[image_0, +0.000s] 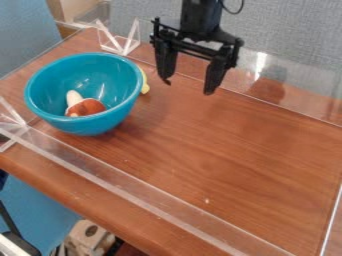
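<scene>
My black gripper (189, 80) hangs above the back of the wooden table, right of the bowl, its two fingers spread wide apart with nothing visible between them. A teal bowl (120, 78) stands on the left of the table, holding a red-orange item (88, 108) and a pale item (74, 98). A small yellow object (143, 87) lies just behind the bowl's right side, partly hidden.
The wooden table (214, 160) is clear in its middle and right. Transparent barriers line the edges, with white brackets (118, 40) at the back left. A grey textured wall stands behind.
</scene>
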